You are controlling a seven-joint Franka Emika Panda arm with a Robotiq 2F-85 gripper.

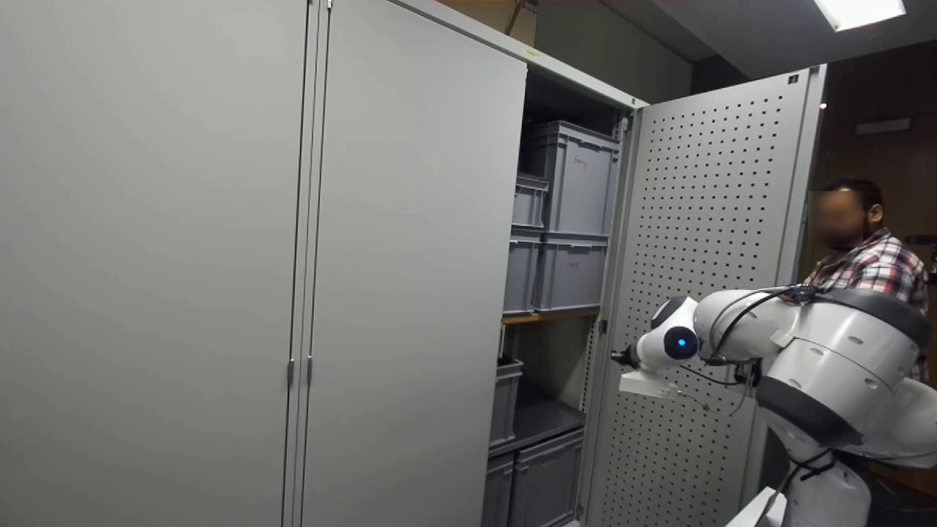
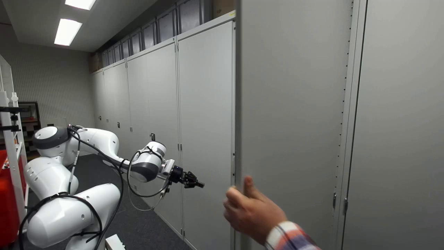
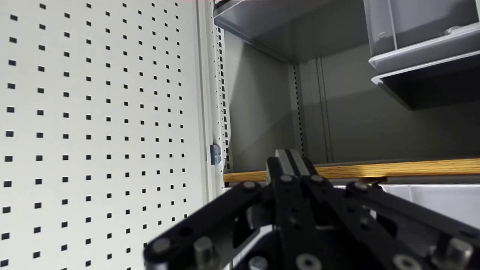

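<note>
A grey cabinet door with a perforated inner face stands wide open at the right of the cabinet. In front of that face is my gripper, at the end of the white arm. Its black fingers are together in the wrist view, with nothing showing between them. Past the fingertips lies the cabinet's interior, with a wooden-edged shelf. In exterior view 2 the gripper points towards the door's edge, and a person's hand is close to the door's outer side.
Grey bins fill several shelf places inside the cabinet. The neighbouring door is closed. A person in a checked shirt stands behind the open door. Cables hang along the arm.
</note>
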